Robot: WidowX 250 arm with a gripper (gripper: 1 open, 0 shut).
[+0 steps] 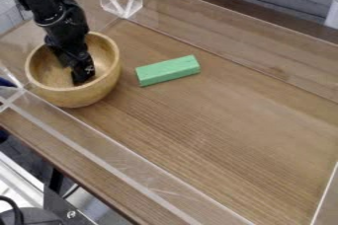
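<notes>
A round tan wooden bowl (pixel 73 89) sits at the left of the table. My black gripper (pixel 73 71) reaches down into it from the upper left, its lower part inside the bowl, hiding much of the interior; its fingertips are hard to make out against the dark shapes there. A green block (pixel 168 69) lies to the right of the bowl, apart from it.
A clear plastic piece (pixel 121 0) stands at the back, behind the bowl. The wooden table (pixel 231 140) is bare across its right and front. Dark cables show at the lower left corner.
</notes>
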